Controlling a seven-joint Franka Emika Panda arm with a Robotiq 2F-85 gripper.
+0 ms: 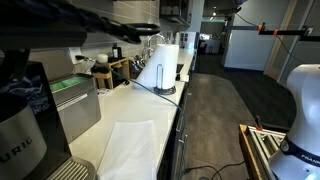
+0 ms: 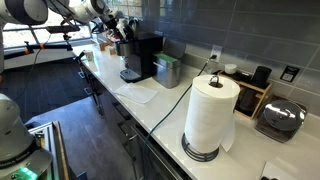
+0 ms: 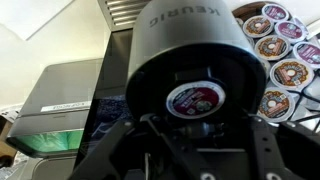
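A coffee pod (image 3: pixel 195 99) with a red and white lid sits at the middle of the wrist view, in front of the dark fingers of my gripper. The gripper is shut on it. Just beyond is the silver Keurig coffee maker (image 3: pixel 190 35), its rounded front framing the pod. How deep the pod sits in the machine's opening cannot be told. The machine's silver part (image 1: pixel 20 140) also shows at the left edge of exterior view 1, where my fingertips are out of sight. In exterior view 2 arm and machine are small and far off.
Several loose pods (image 3: pixel 272 47) stand in a holder on the right of the wrist view. A grey metal box (image 1: pixel 72 102) stands behind a white sheet (image 1: pixel 130 150) on the counter. Farther along is a paper towel roll (image 2: pixel 212 112). The counter around the sheet is mostly clear.
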